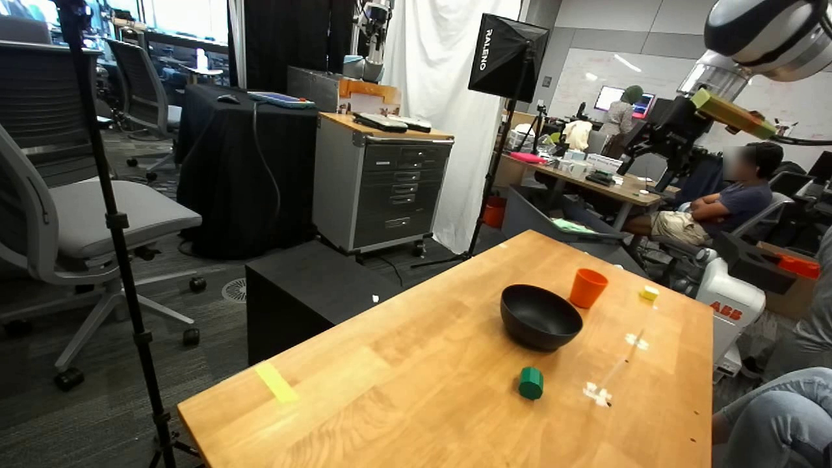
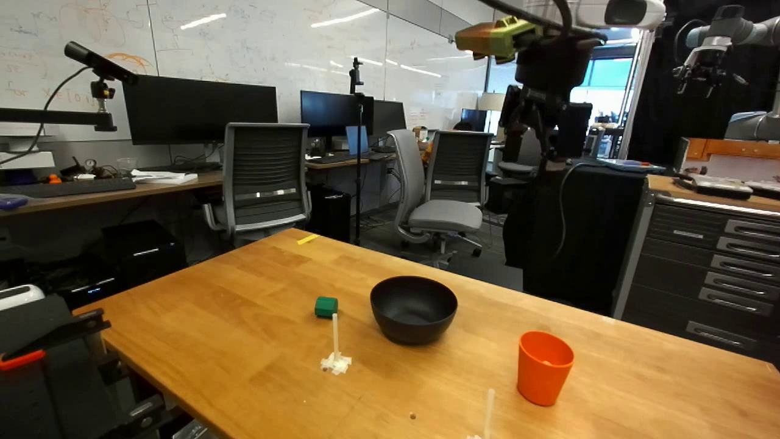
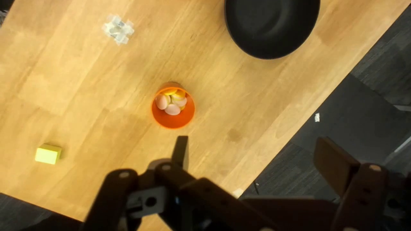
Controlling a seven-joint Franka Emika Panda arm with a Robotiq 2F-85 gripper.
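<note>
My gripper hangs high above the table, open and empty; in the wrist view its fingers are spread wide apart. Below it stands an upright orange cup, holding several pink and yellow rounded pieces. Beside the cup is an empty black bowl. A green block lies on the bare wood close to the bowl. At the other side of the cup, a small yellow block rests near the table's end.
Two thin pale sticks, both of them upright, are taped to the wooden table. A strip of yellow tape marks the far end. Wide stretches of tabletop are clear. A person sits beyond the table.
</note>
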